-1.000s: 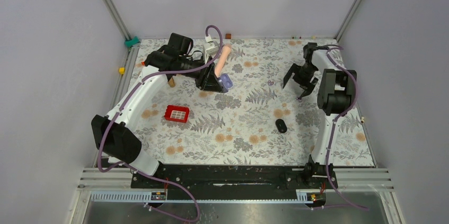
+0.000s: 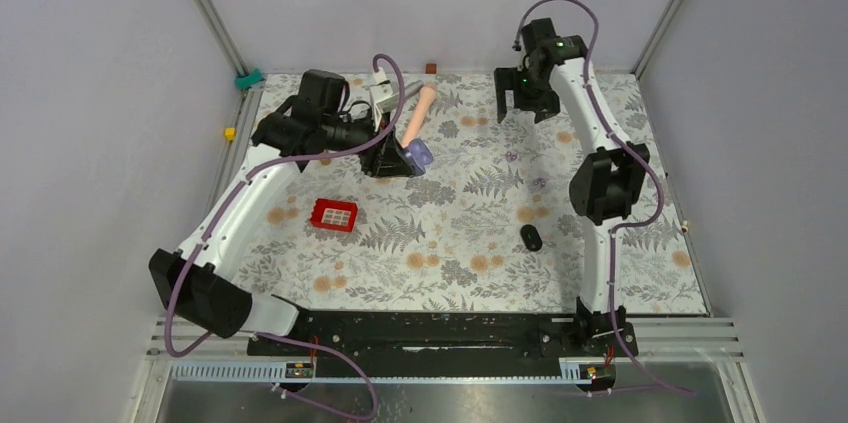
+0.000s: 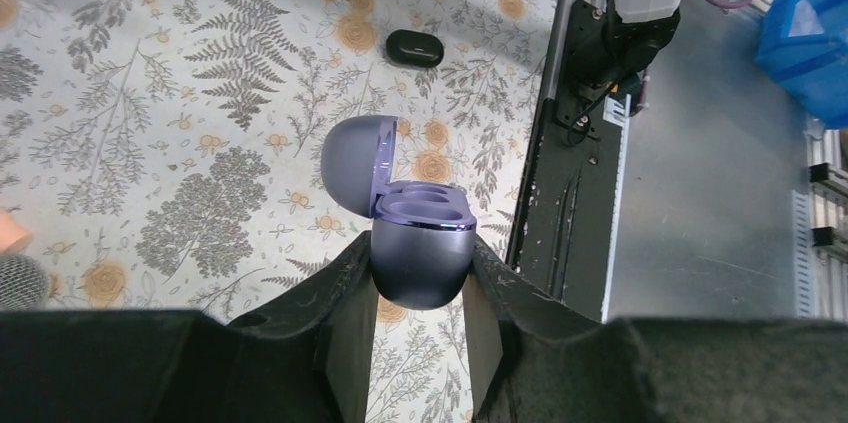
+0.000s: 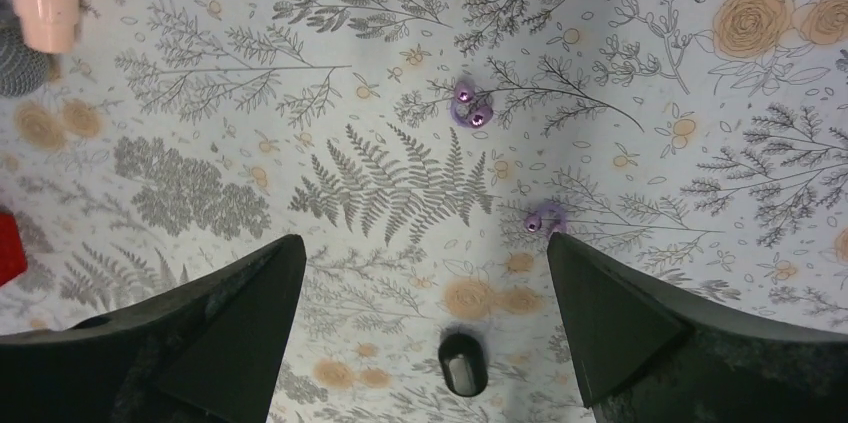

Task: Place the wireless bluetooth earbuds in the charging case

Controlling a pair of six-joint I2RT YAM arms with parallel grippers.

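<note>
My left gripper is shut on the purple charging case (image 3: 425,205), whose lid (image 3: 358,163) stands open and whose earbud slots face up. In the top view the case (image 2: 418,151) is held above the table's left half. Two purple earbuds lie apart on the cloth: one earbud (image 4: 471,106) farther back, the other earbud (image 4: 546,218) nearer the front and partly behind a fingertip in the right wrist view. My right gripper is open over the table's back right, nothing between its fingers, beyond both earbuds.
A black mouse (image 2: 531,237) lies in front of the earbuds. On the left is a red box (image 2: 334,215). A peach-coloured bottle (image 2: 420,111) lies behind the case beside a grey cylinder (image 3: 22,281). The cloth's front middle is clear.
My right gripper has moved back and leftward and turned, uncovering the nearer earbud in the top view. The left gripper and case have shifted slightly left.
</note>
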